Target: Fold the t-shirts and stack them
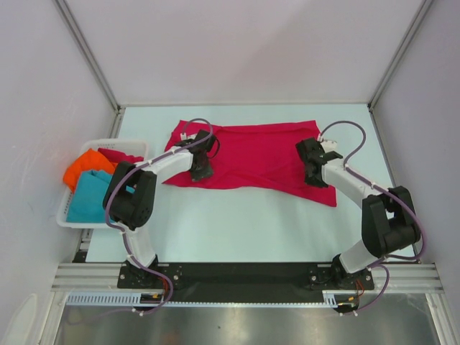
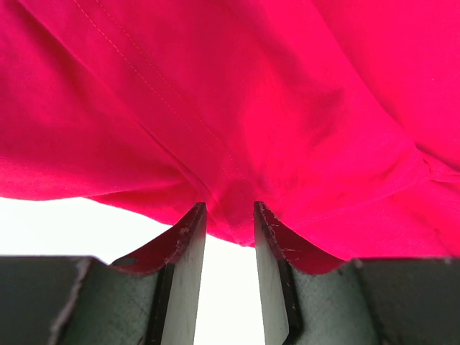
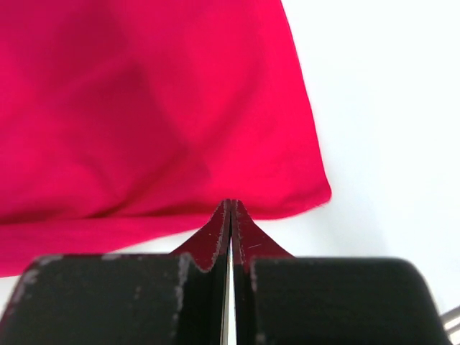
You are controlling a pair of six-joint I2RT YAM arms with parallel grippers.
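A red t shirt [image 1: 259,154] lies spread across the white table, with folds along its near edge. My left gripper hangs over the left part of the shirt [image 2: 316,115] near its lower edge, fingers apart with nothing between them. My right gripper is shut with nothing visible between its fingers, over the near right part of the shirt [image 3: 180,129], close to its edge and corner.
A white bin [image 1: 66,215] at the left holds folded orange [image 1: 86,164], teal [image 1: 93,198] and red cloths. The table [image 1: 244,230] is clear in front of the shirt.
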